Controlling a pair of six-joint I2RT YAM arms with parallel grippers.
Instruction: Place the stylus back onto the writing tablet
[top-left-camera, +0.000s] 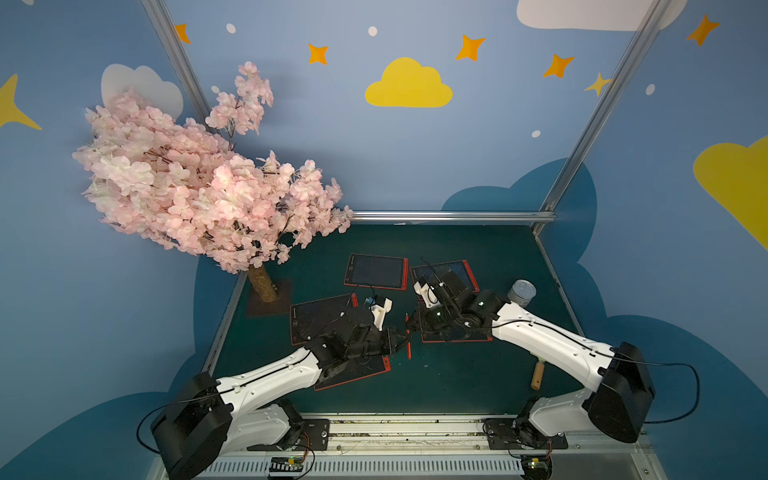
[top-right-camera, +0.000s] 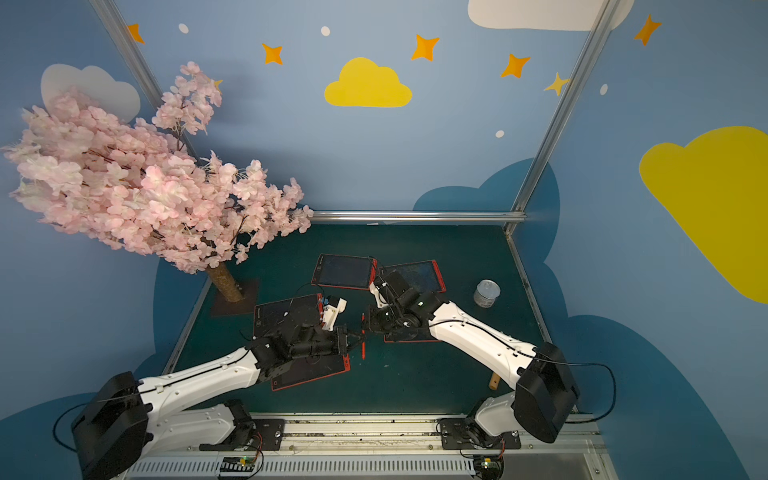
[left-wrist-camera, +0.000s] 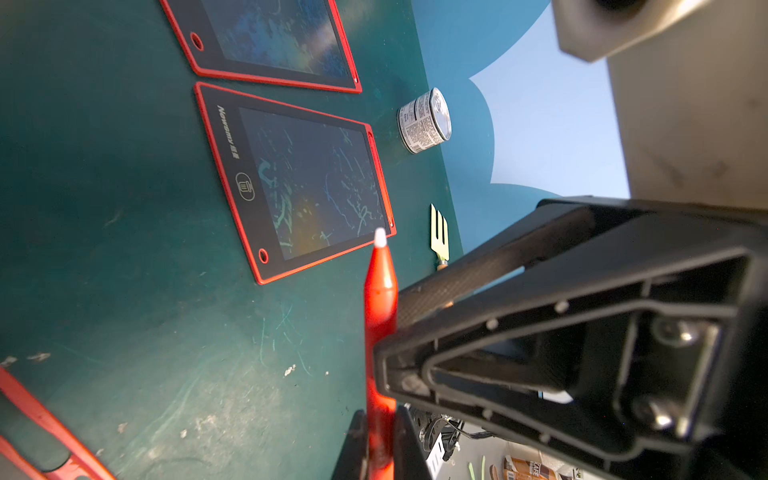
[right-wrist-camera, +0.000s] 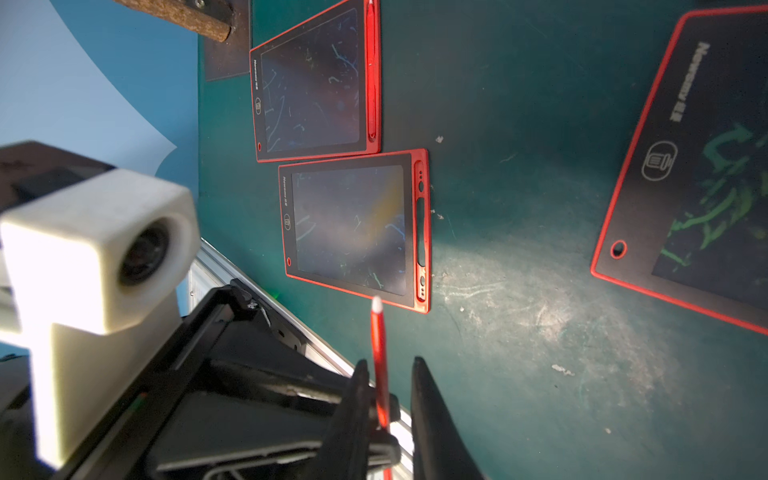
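Observation:
The red stylus with its white tip hangs above the table. My left gripper is shut on it, as the left wrist view shows. In the right wrist view my right gripper stands open, its two fingers apart on either side of the stylus; the stylus lies nearer one finger and I cannot tell if they touch. Below, at front left, lies a writing tablet whose red edge slot is empty. A second tablet beside it has a stylus in its slot.
More tablets lie on the table, among them one under the right arm and one at the back. A can and a wooden-handled fork stand to the right. The blossom tree occupies the back left.

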